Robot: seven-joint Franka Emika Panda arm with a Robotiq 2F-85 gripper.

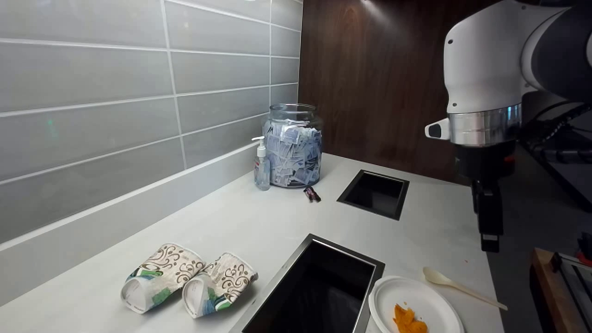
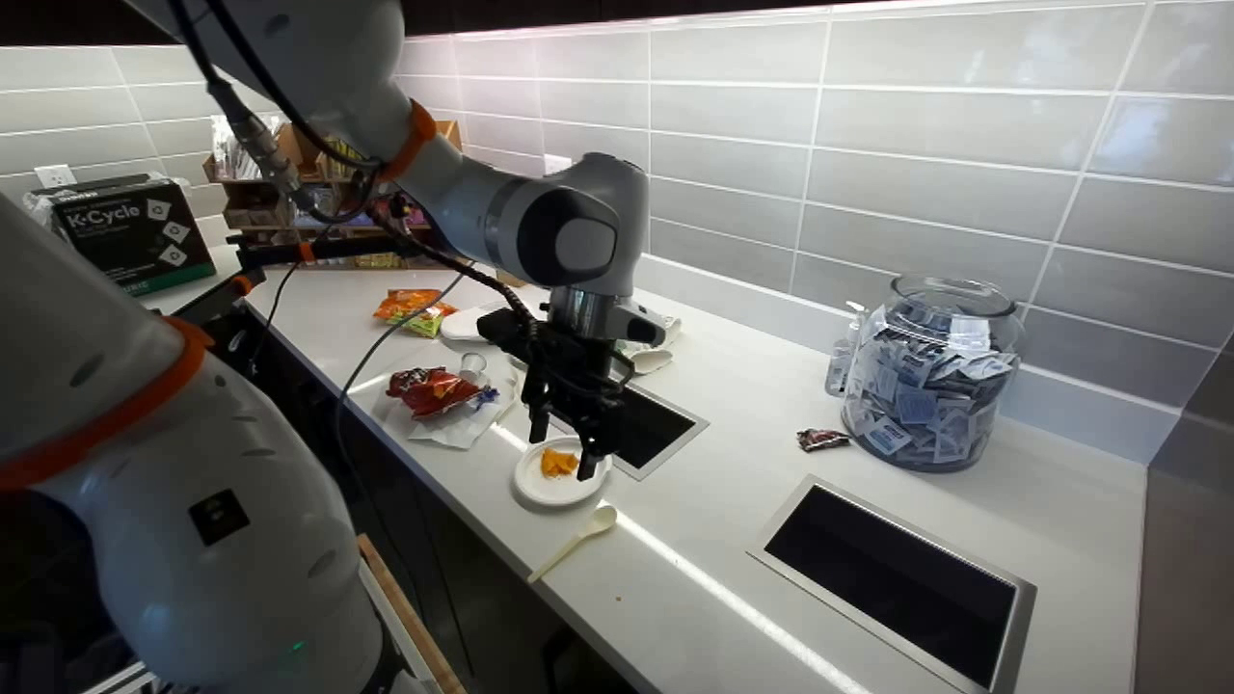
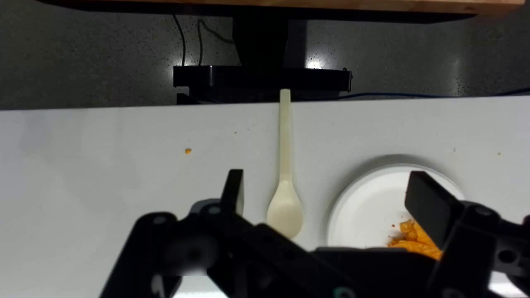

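My gripper stands open above the counter, its black fingers (image 3: 432, 208) wide apart with nothing between them. Below, a cream plastic spoon (image 3: 285, 164) lies on the counter, its handle reaching over the front edge; the wrist view shows it within the span of the fingers, nearer the left one. Beside it is a white plate (image 1: 383, 299) with orange chips (image 1: 408, 319) on it. In the wrist view the right finger and gripper body cover part of this plate. Exterior view 2 has the spoon (image 2: 575, 542) apart from the plate (image 2: 560, 492), with the gripper (image 2: 563, 458) over the plate area.
Two recessed black openings (image 1: 319, 288) are set in the counter. Two crumpled paper cups (image 1: 166, 274), a pump bottle (image 1: 262, 169), a wrapped candy (image 1: 311, 194) and a glass jar of packets (image 1: 294, 147) stand farther back. Snack bags (image 2: 434, 391) lie past the plate.
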